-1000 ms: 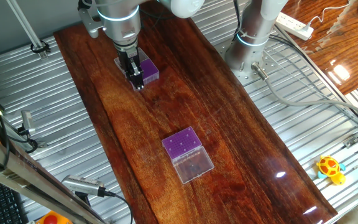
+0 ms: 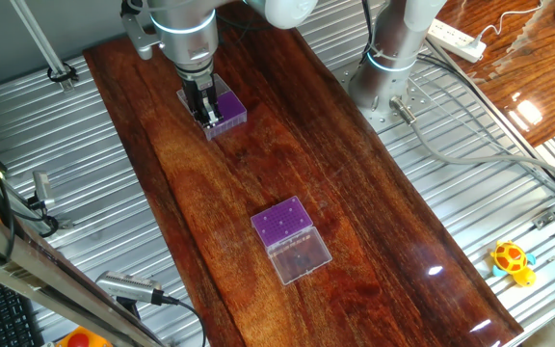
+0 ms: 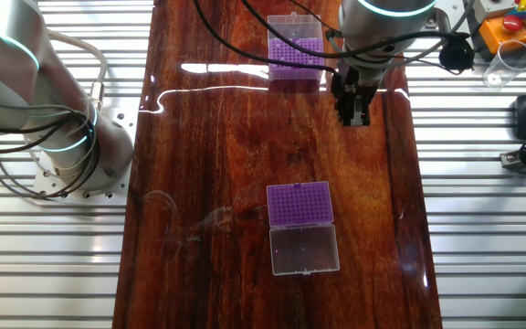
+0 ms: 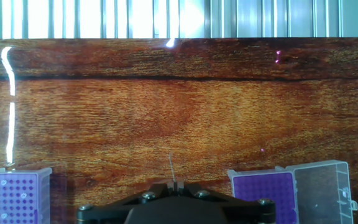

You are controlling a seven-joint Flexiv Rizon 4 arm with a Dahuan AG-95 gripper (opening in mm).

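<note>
My gripper (image 2: 211, 122) hangs above the far end of the wooden table, partly covering a purple rack box (image 2: 229, 109) in exterior view 1. From exterior view 2, the gripper (image 3: 355, 117) stands to the right of that box (image 3: 296, 57), apart from it. The wrist view shows the gripper with its fingertips together. A thin pale line runs just beyond them; I cannot tell what it is. Nearer the middle of the table lies a second purple rack box (image 2: 282, 222), its clear lid (image 2: 300, 257) folded open. Several pale spots mark the other rack (image 4: 8, 196), by the gripper, in the wrist view.
Bare wood separates the two boxes on the table (image 3: 217, 174). Dark cables (image 3: 272, 37) cross in front of exterior view 2. My arm's base (image 2: 379, 87) stands beside the table, and a toy turtle (image 2: 513, 258) sits on a slatted surface.
In exterior view 1 the fingertips have shifted slightly up and back over the last second. Both boxes stay where they were.
</note>
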